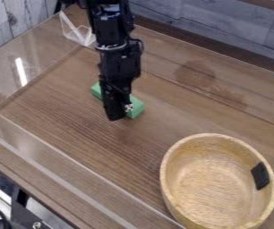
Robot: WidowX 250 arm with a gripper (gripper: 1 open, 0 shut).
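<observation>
The black gripper (118, 111) reaches down from the top of the view, its tip low over a green block (133, 105) on the wooden table (68, 134). The arm covers the middle of the block, whose green ends show on both sides. The fingers look close together; whether anything is between them is hard to make out.
A large round pale wooden bowl (218, 203) with a dark patch on its rim stands at the lower right. The table around the block is clear on the left and right. Dark cables lie off the table's edge at the lower left.
</observation>
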